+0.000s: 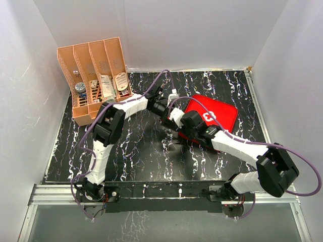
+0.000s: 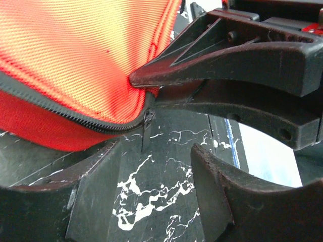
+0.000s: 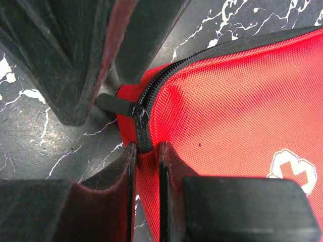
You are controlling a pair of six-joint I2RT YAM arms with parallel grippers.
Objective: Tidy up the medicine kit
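The red medicine kit bag point(image 1: 226, 111), with a white cross emblem, lies right of centre. At its corner, my right gripper is shut on the red fabric edge just below the black zipper point(image 3: 143, 132). The dark zipper pull point(image 3: 115, 105) sticks out from that corner. My left gripper stands open at the same corner, its fingers apart with the pull point(image 2: 147, 130) hanging in line with the gap. In the right wrist view the pull's end sits between the left fingers; whether it touches one cannot be made out. The bag's inside is hidden.
An orange organizer point(image 1: 81, 112) with tall dividers stands at the back left, holding a round jar point(image 1: 80, 87), a white box point(image 1: 107, 87) and other items. The black marbled table is clear at the front and middle. Both arms crowd together at the bag's corner.
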